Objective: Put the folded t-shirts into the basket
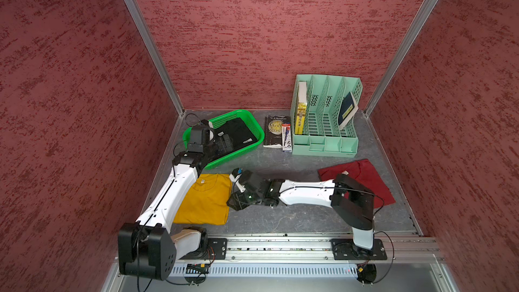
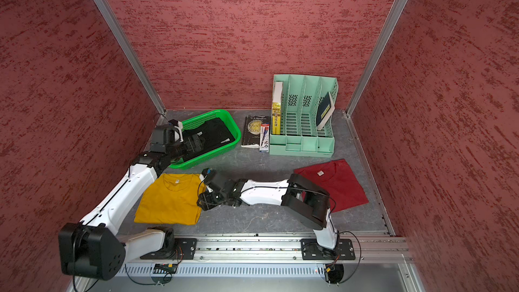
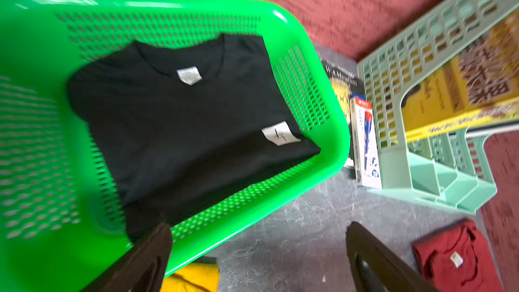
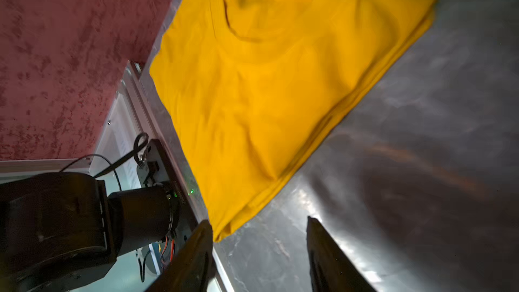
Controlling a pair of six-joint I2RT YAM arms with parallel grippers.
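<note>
A folded black T-shirt (image 3: 183,113) lies in the green basket (image 1: 248,121) at the back left, with my left gripper open above the basket, nothing between its fingers. My right gripper stands apart-fingered at the right edge of a folded yellow T-shirt (image 4: 259,102) at front left, close to its corner, holding nothing. A folded red T-shirt (image 2: 340,183) lies at the right, partly hidden by my right arm in both top views.
A mint file rack (image 1: 324,146) with books stands at back right. A dark book (image 1: 273,129) and a boxed pen set (image 1: 286,138) lie between rack and basket. Bare grey table (image 2: 248,221) shows at the front centre.
</note>
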